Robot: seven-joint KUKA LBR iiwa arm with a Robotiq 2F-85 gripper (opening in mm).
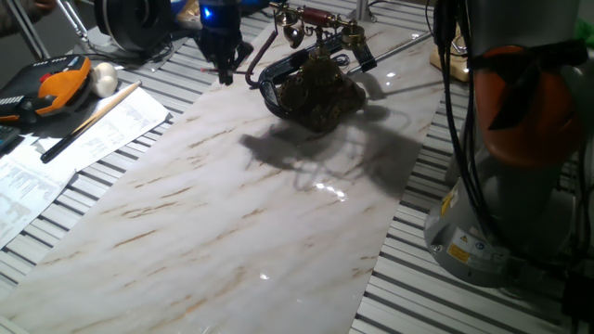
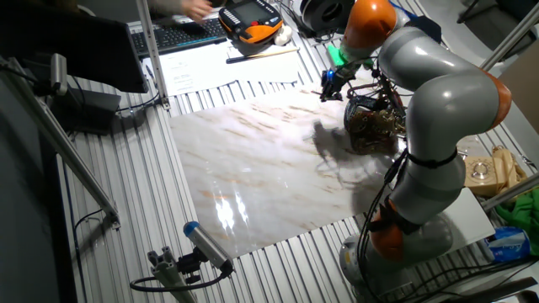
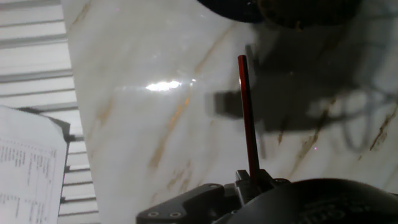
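In the wrist view, a thin dark stick with a red side (image 3: 247, 112) juts out from my gripper, which is shut on its near end. From exterior view 1 the gripper (image 1: 226, 78) hangs above the far part of the marble-patterned board (image 1: 204, 232), left of an ornate old-style telephone (image 1: 320, 93). Exterior view 2 also has the gripper (image 2: 328, 94) beside the telephone (image 2: 375, 130); the stick is too small to make out clearly there. Only the telephone's dark lower edge (image 3: 233, 9) enters the wrist view, at the top.
Printed papers (image 1: 121, 121) with a pencil (image 1: 93, 121) lie left of the board, near an orange-and-black device (image 1: 46, 88). A person's hand (image 2: 198, 8) is at the keyboard's far side (image 2: 181, 38). The board's near part is clear.
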